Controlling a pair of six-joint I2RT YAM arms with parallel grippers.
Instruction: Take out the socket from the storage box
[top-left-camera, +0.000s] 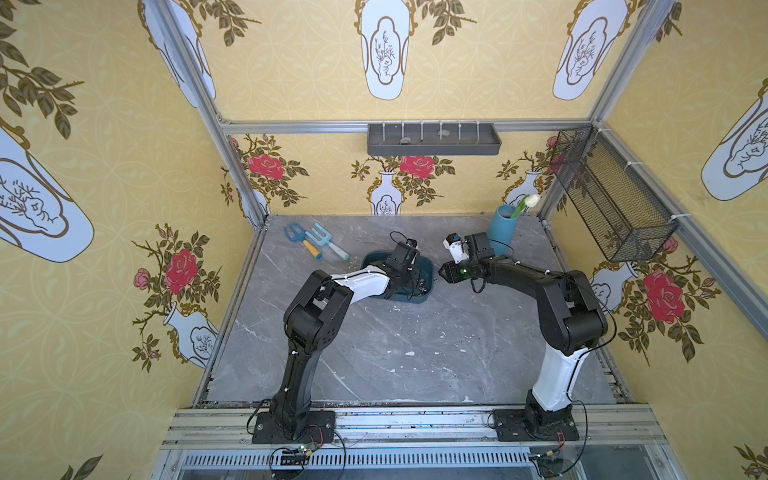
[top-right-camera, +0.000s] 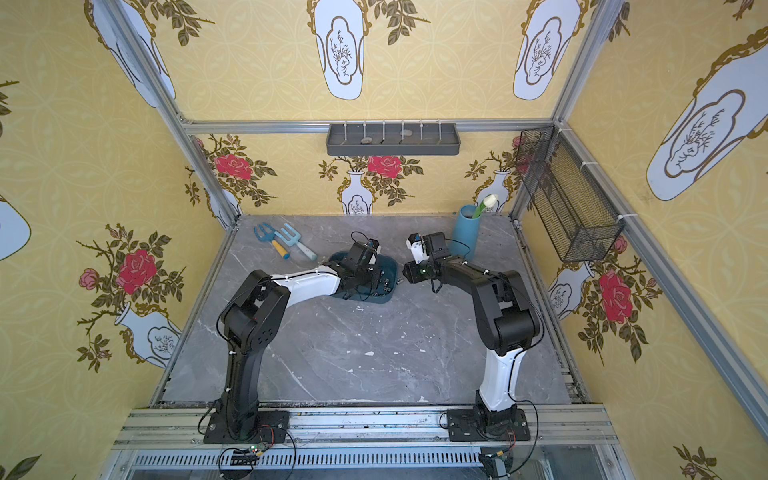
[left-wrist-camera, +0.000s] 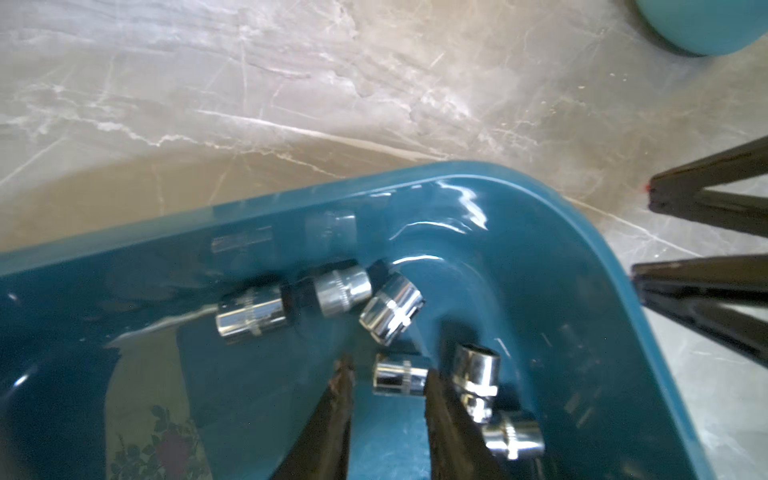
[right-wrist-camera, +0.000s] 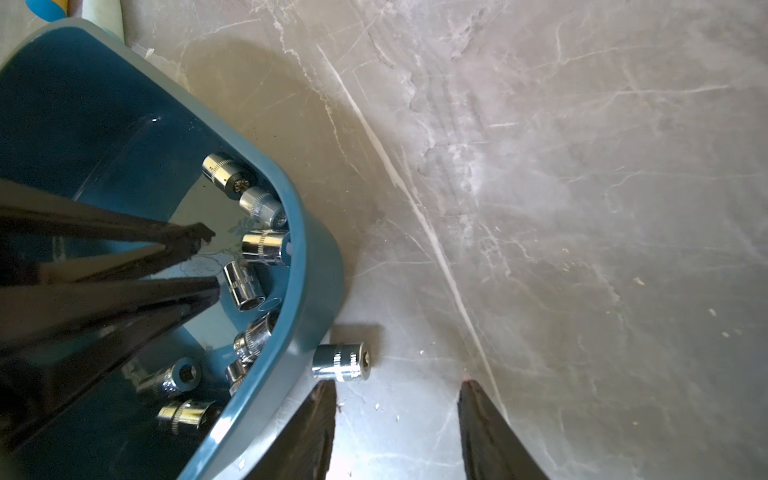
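A blue storage box (left-wrist-camera: 496, 169) holds several shiny sockets, mostly toward its right end. One socket (left-wrist-camera: 400, 374) shows at the tips of my left gripper, inside the box. Those fingers stand part way apart, and a gap shows between the socket and the left finger; whether they grip it cannot be told. In the right wrist view the left gripper's fingers (right-wrist-camera: 188, 294) are above the sockets. Outside the box, against its right wall, lies another socket (right-wrist-camera: 341, 361) on the table. My right gripper is open near it, with nothing between its fingers.
Two garden forks, one dark blue (top-left-camera: 296, 232) and one light blue (top-left-camera: 321, 235), lie left behind the box. A blue vase (top-left-camera: 501, 228) with a white flower stands at the back right. The front of the table (top-left-camera: 416, 360) is clear.
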